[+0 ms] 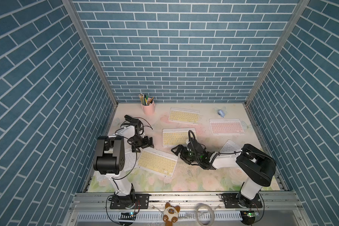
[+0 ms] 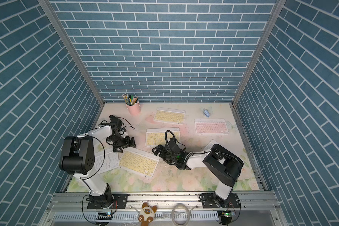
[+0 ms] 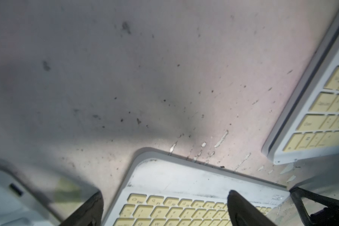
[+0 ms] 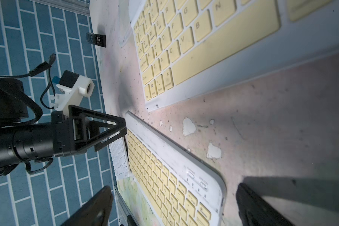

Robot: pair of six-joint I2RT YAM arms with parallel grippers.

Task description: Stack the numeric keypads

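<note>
A yellow keyboard (image 1: 157, 162) lies tilted at the front middle, with a second (image 1: 173, 136) just behind it and a third (image 1: 183, 114) at the back. My left gripper (image 1: 146, 142) is low at the front keyboard's upper-left corner; in the left wrist view its fingers stand apart over that keyboard with nothing seen held. My right gripper (image 1: 177, 150) is open by the front keyboard's upper-right end, low over the table, its fingers either side of that corner in the right wrist view.
A white keyboard (image 2: 105, 162) lies at left, another (image 2: 211, 143) at right under the arm, and a pink one (image 2: 211, 127) at back right. A pen cup (image 2: 133, 109) and small blue object (image 2: 206, 112) stand at the back.
</note>
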